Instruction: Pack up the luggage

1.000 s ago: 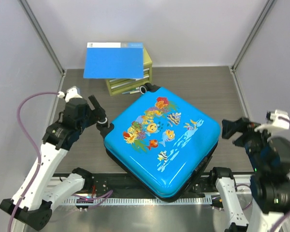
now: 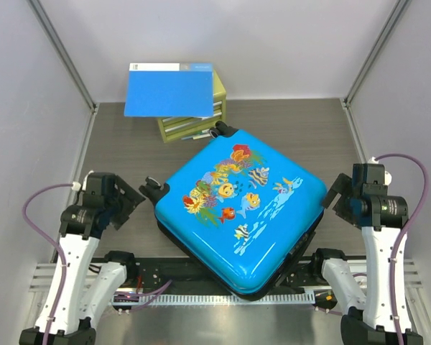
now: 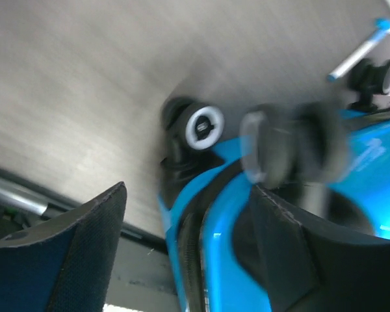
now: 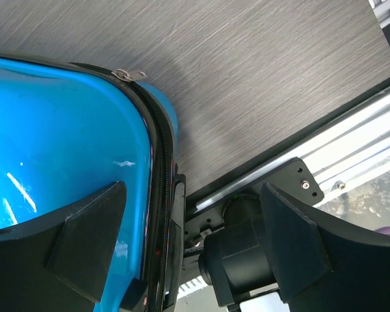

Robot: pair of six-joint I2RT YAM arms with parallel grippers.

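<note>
A shut blue suitcase (image 2: 237, 194), printed with fish and coral, lies at a slant across the middle of the table. Its wheels (image 3: 205, 127) poke out at the left corner. My left gripper (image 2: 133, 205) is beside those wheels, its fingers apart; in the left wrist view nothing is gripped, and a second, blurred wheel (image 3: 266, 143) looms close behind the right-hand finger. At the suitcase's right corner my right gripper (image 2: 332, 201) stands open; in the right wrist view its left finger (image 4: 84, 240) overlaps the blue lid, and the zipper (image 4: 161, 169) runs between the fingers. The suitcase's inside is hidden.
Behind the suitcase stands a small green drawer unit (image 2: 192, 126) with a blue folder (image 2: 169, 93) lying over its top. Pens (image 2: 197, 135) rest by its base. Bare table (image 2: 287, 122) shows at the back right.
My left gripper has come down and forward along the suitcase's left corner. The right arm has swung in from the right toward the suitcase's right corner. The suitcase has not moved.
</note>
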